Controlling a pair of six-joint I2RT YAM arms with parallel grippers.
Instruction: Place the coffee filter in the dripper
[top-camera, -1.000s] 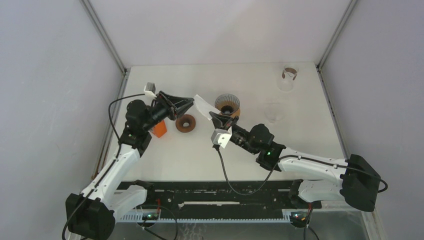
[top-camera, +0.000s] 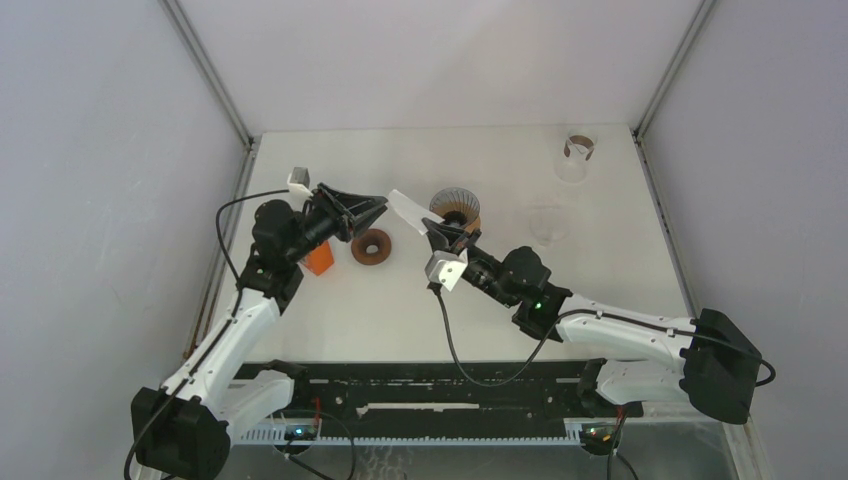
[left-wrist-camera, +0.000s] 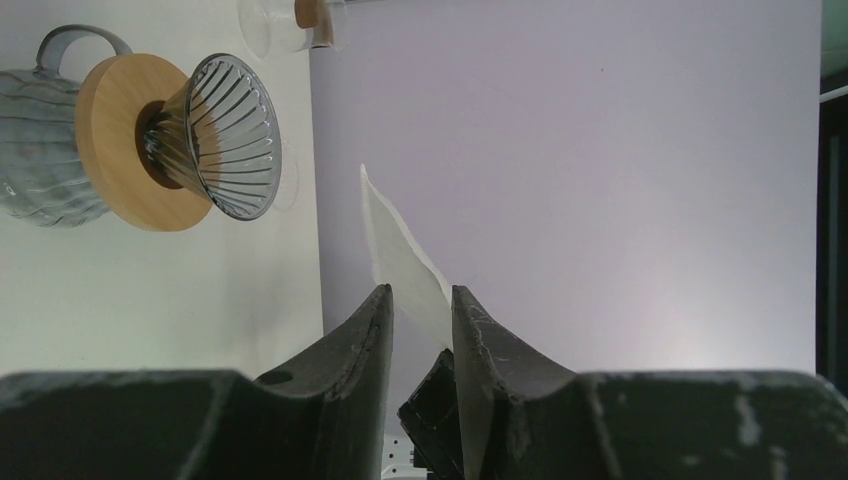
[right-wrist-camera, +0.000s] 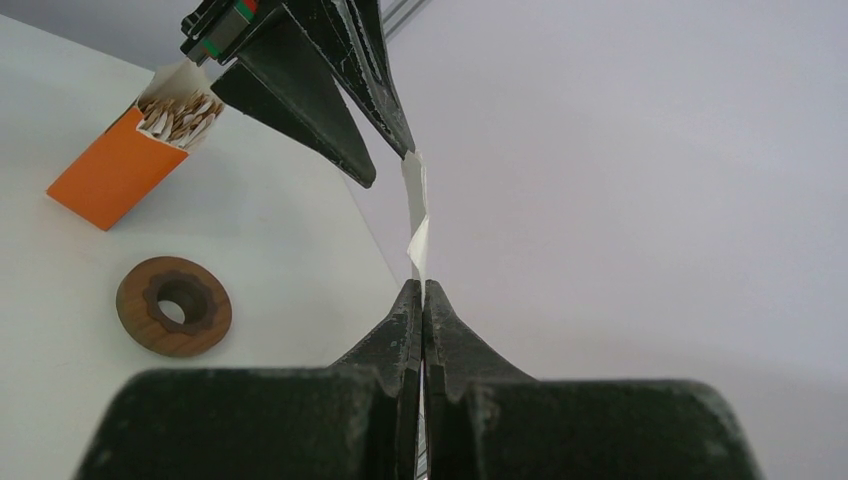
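A white paper coffee filter is held above the table by my right gripper, which is shut on its lower edge. At the filter's other end, my left gripper stands part open. The left fingertips are apart in the left wrist view, with the filter showing in the gap. In the right wrist view one left finger meets the filter's tip and the other stands clear. The ribbed glass dripper, with a wooden collar, sits on a glass carafe; its cone looks empty.
A brown wooden ring lies below the left gripper. An orange box of filters stands to the left of it. A clear glass with a brown band is at the back right, and a clear round item lies nearer.
My right gripper has shifted slightly right, and the filter appears narrower from above. The left arm has hardly moved.
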